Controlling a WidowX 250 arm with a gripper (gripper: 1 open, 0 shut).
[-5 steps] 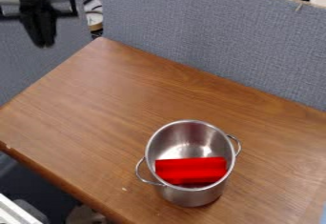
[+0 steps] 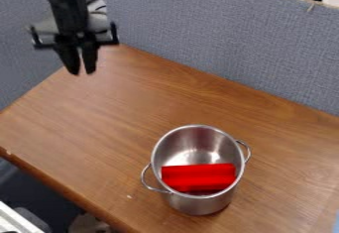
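Note:
My dark gripper (image 2: 79, 57) hangs at the upper left of the camera view, above the wooden table (image 2: 146, 98), blurred, with nothing visible between its fingers; how far they are apart is unclear. A steel pot (image 2: 195, 202) with two wire handles stands at the table's front right, holding a red rectangular object (image 2: 197, 177) lying on its side.
Grey padded panels (image 2: 225, 29) line the back and left of the table. The middle and left of the tabletop are bare. A white object (image 2: 14, 220) sits past the near left edge.
My gripper has come down and rightward from the top-left corner, further over the table. The pot and red object look unchanged.

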